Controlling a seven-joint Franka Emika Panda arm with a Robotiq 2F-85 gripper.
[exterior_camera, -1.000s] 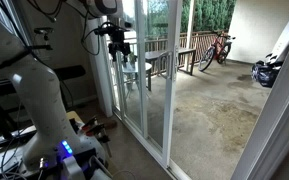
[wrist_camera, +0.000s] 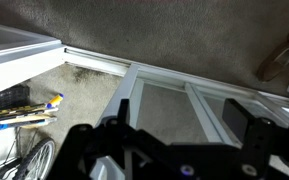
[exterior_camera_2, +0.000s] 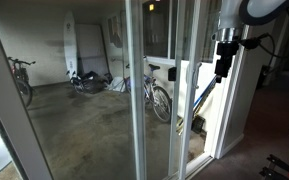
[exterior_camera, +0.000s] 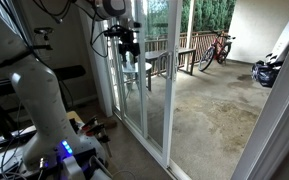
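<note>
My gripper is black and points down, its two fingers standing wide apart at the bottom of the wrist view. Nothing shows between them except the white door frame and floor well below. In exterior view 1 the gripper (exterior_camera: 129, 48) hangs in the upper left, by the sliding glass door. From the other side, the gripper (exterior_camera_2: 222, 70) appears at the upper right, near the door's frame. The glass door (exterior_camera: 170, 90) has a tall white frame, whose bottom track (wrist_camera: 94, 63) crosses the wrist view. Contact between gripper and door cannot be made out.
Beyond the doorway lies a concrete patio floor (exterior_camera: 219, 110), mostly bare. A red bicycle (exterior_camera: 216, 50) and a dark covered thing (exterior_camera: 268, 70) stand at its back. Brown shoes (wrist_camera: 276, 62) lie on the carpet. Long poles lean at the wrist view's left.
The door and surroundings look unchanged.
</note>
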